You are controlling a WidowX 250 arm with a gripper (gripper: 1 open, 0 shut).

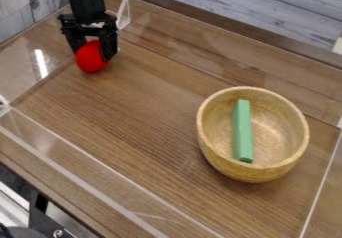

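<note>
My gripper [90, 40] is at the upper left, pointing down over a red round object [91, 58], with its fingers around or just above it; whether they touch it is hard to tell at this size. A tan bowl [214, 132] at the lower right holds a long green bar [242, 130] lying lengthwise.
The wooden table [147, 152] is mostly clear in the middle and lower left. A pale edge runs along the left side, beside the red object.
</note>
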